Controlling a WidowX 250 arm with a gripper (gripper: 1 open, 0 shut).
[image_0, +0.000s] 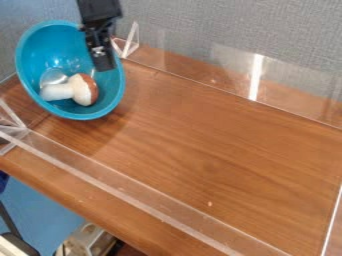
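A blue bowl (88, 108) stands at the left of the wooden table. In it lie a white mushroom-like object with a brown-orange cap (74, 88) and a small pale item partly behind it. My dark gripper (102, 54) hangs over the bowl's back rim at the top, blurred and cut off by the frame edge; how far its fingers stand apart is unclear.
The middle and right of the wooden table (214, 150) are clear. Transparent barriers run along its back, front and sides. A grey wall stands behind.
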